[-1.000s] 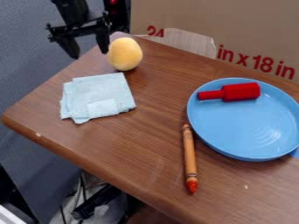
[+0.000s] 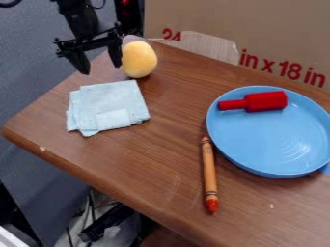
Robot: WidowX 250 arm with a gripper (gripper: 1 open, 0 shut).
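Note:
My black gripper (image 2: pixel 99 62) hangs at the upper left beside a yellow rounded object (image 2: pixel 139 60), its fingers apart with nothing visible between them. Below it on the wooden table lies a folded pale-blue cloth (image 2: pixel 107 107). A blue plate (image 2: pixel 268 144) on the right holds a red cylindrical object with a handle (image 2: pixel 264 100), like a small rolling pin. An orange crayon with a red tip (image 2: pixel 209 174) lies left of the plate, pointing toward the front.
A large cardboard box (image 2: pixel 258 34) stands along the back of the table. The middle and front-left of the tabletop (image 2: pixel 142 174) are bare. The table's left edge drops to the floor.
My gripper has moved slightly downward over the last second. The objects on the table have stayed where they were.

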